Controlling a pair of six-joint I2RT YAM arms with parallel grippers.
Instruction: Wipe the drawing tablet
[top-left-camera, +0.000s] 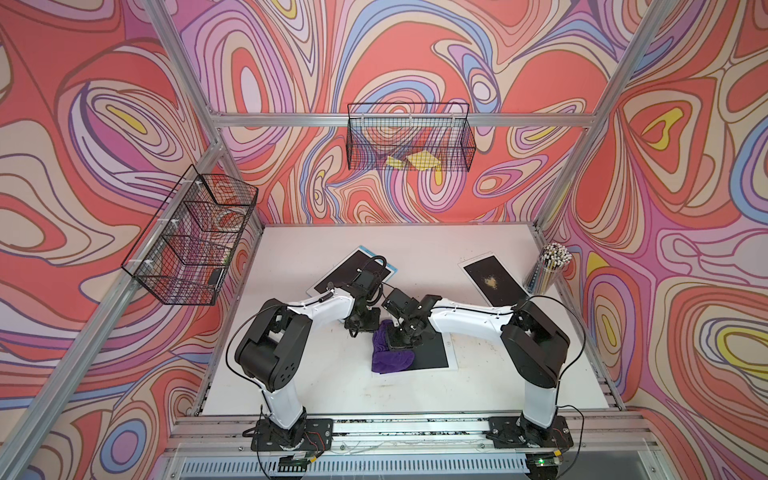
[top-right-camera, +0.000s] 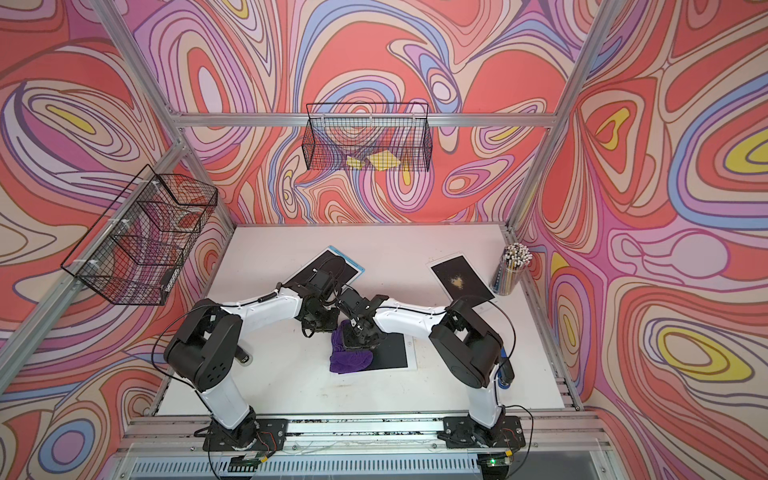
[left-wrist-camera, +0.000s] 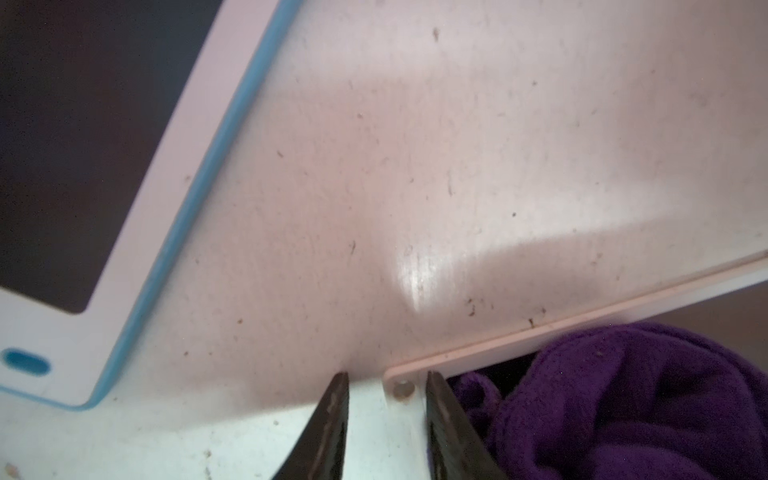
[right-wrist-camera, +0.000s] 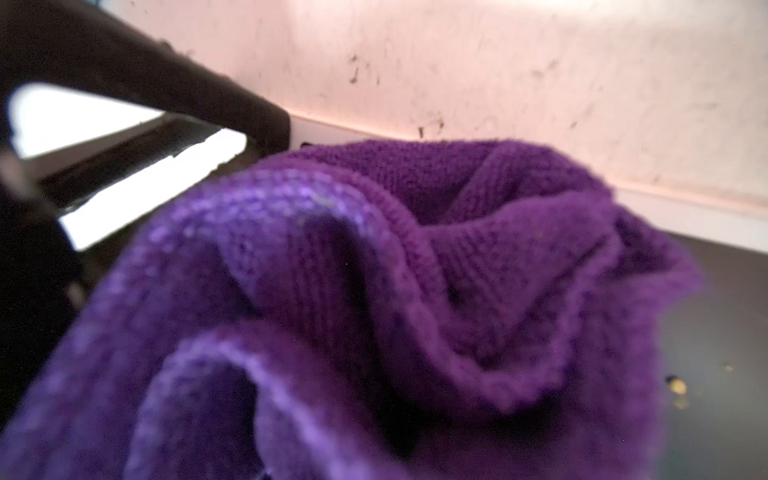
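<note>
A drawing tablet with a white border (top-left-camera: 432, 352) lies at the front middle, its left part covered by a bunched purple cloth (top-left-camera: 384, 360). My right gripper (top-right-camera: 360, 336) is shut on the cloth over the tablet; its fingertips are buried in folds. A few yellowish specks (right-wrist-camera: 677, 386) show on the dark surface in the right wrist view. My left gripper hovers at the tablet's back left corner, fingers slightly apart, with the tablet's white corner seen between them.
A blue-edged tablet (top-left-camera: 352, 268) lies behind on the left, another dark tablet (top-left-camera: 492, 280) at the back right, beside a cup of pens (top-left-camera: 552, 264). Wire baskets (top-left-camera: 409, 136) hang at back and left. The back middle of the table is clear.
</note>
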